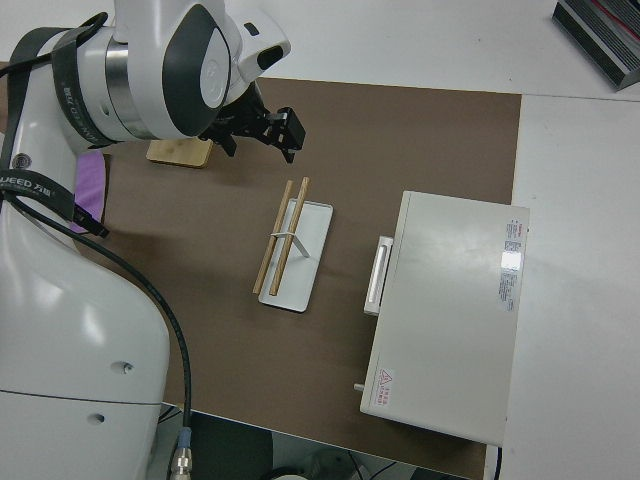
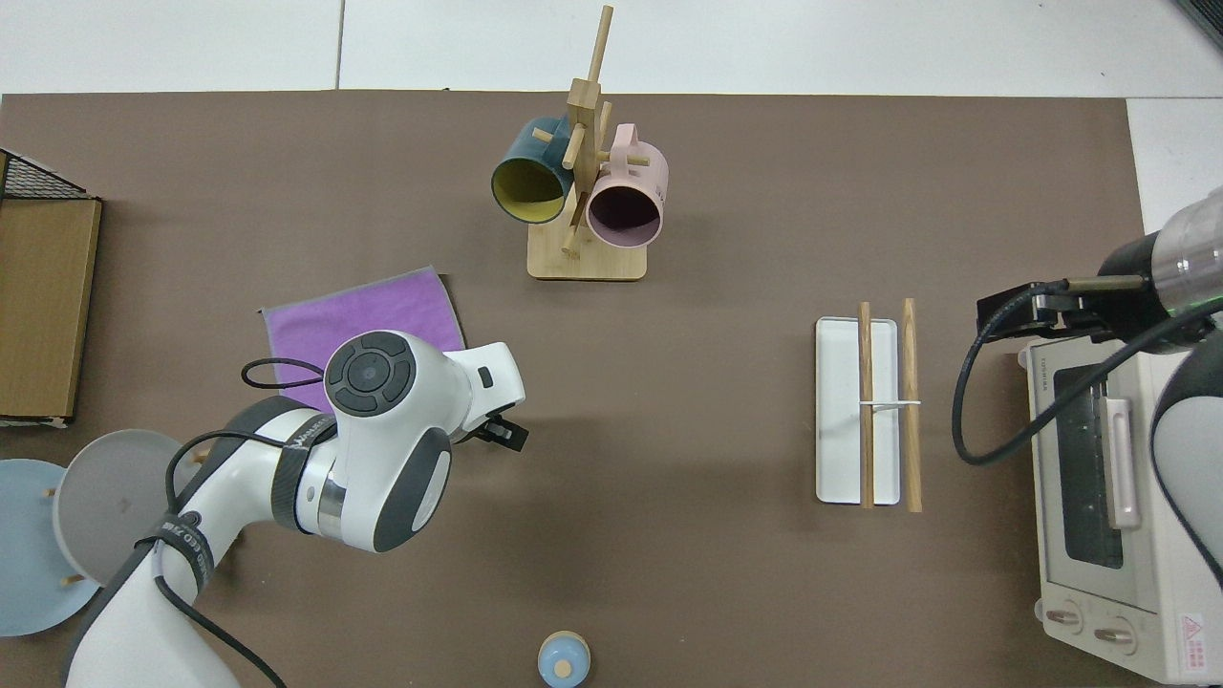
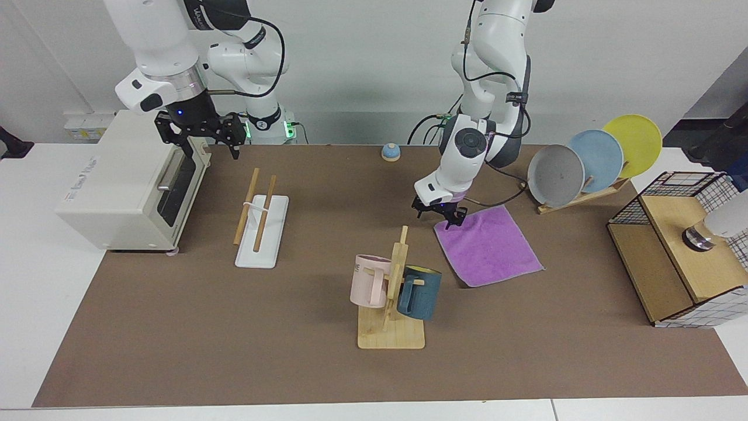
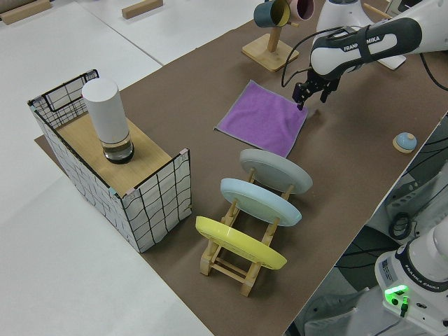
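Observation:
My left arm's gripper (image 3: 440,210) hangs over the brown mat beside the purple cloth (image 3: 491,245), its black fingers pointing down; their state is hard to make out. My right gripper (image 3: 203,137) is raised over the mat beside the white toaster oven (image 3: 112,203), and it is open. A mug tree (image 2: 587,264) holds a blue mug (image 2: 529,172) and a pink mug (image 2: 642,189). A white tray (image 2: 837,413) with two wooden rods (image 2: 911,459) stands left of the oven.
A plate rack with grey (image 3: 555,175), blue (image 3: 594,154) and yellow plates (image 3: 634,137) is at one side, near a wire-walled wooden shelf (image 3: 694,280). A small blue round object (image 2: 563,663) lies at the mat's edge. The middle of the mat is clear.

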